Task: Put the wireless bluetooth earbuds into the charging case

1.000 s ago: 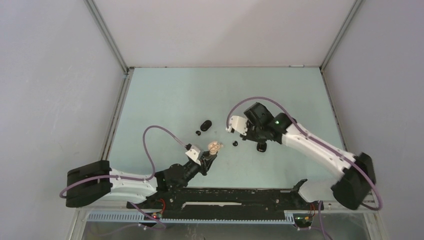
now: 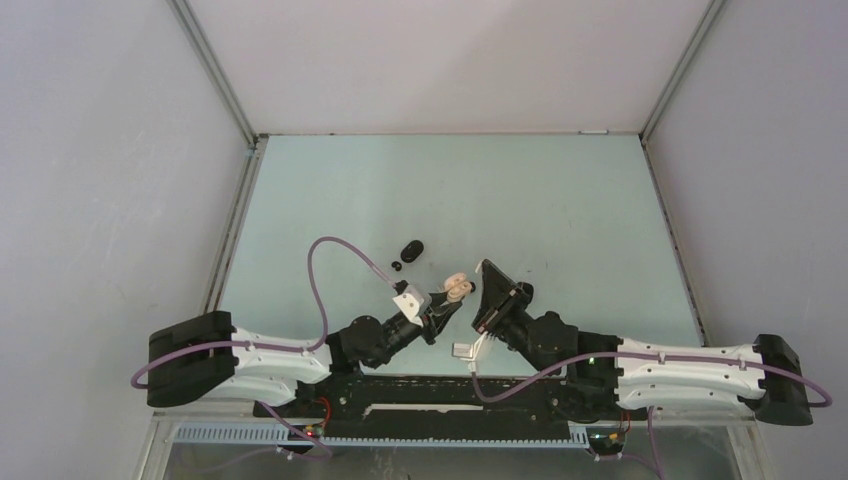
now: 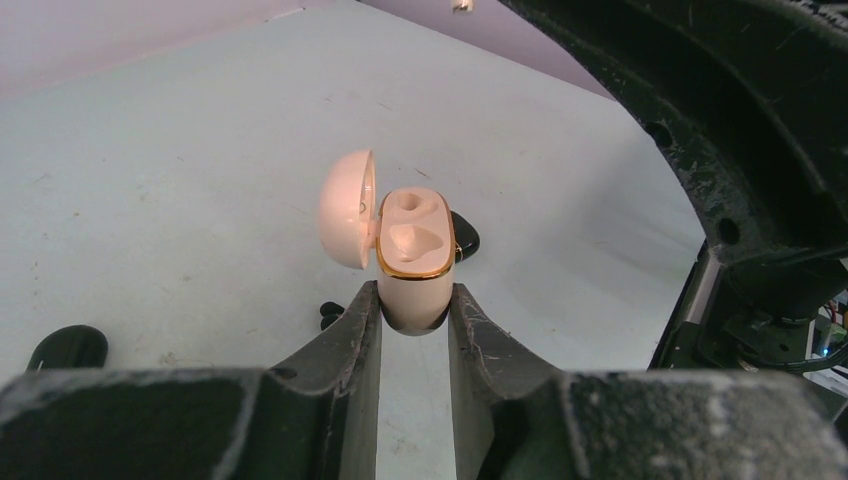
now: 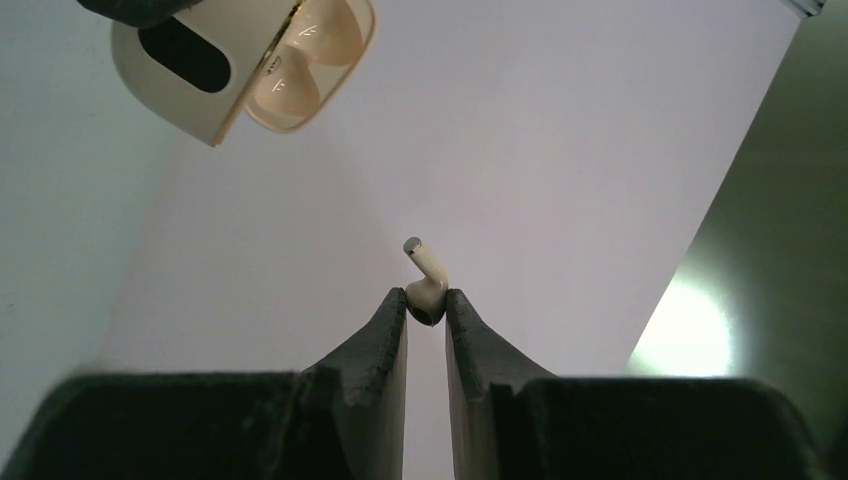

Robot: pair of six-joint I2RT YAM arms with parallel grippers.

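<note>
My left gripper is shut on a pale pink charging case (image 3: pixel 414 250), held upright with its lid open and two hollows showing on top. My right gripper has a white earbud (image 4: pixel 427 282) between its fingertips, stem pointing up. In the right wrist view the open case (image 4: pixel 305 65) appears at the upper left. In the top view both grippers are close together at the middle front, the earbud just right of and above the case.
A black oval case (image 2: pixel 412 250) and a small dark piece (image 2: pixel 397 266) lie left of the grippers; another black case (image 2: pixel 526 292) lies behind the right arm. The back of the table is clear.
My right arm has swung down and toward the front, turning to bring the earbud beside the case. My left gripper with the case has moved slightly right and up.
</note>
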